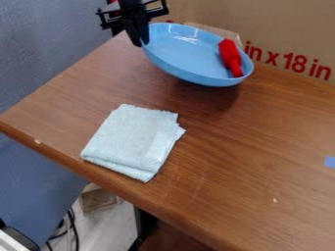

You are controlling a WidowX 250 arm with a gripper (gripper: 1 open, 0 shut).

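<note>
A light blue oval plate (183,54) is at the back of the wooden table (262,167), its left end at my black gripper (139,37), which is in the top left. The fingertips are at the plate's rim; whether they are shut on it is unclear. A red object (230,57) lies in the plate's right part. A folded pale cloth (131,140) lies on the table's left front.
A cardboard box (291,29) with red print stands behind the table. A small blue patch (330,161) is at the right edge. The middle and right of the table are clear. The table's left edge borders a grey-blue surface (39,59).
</note>
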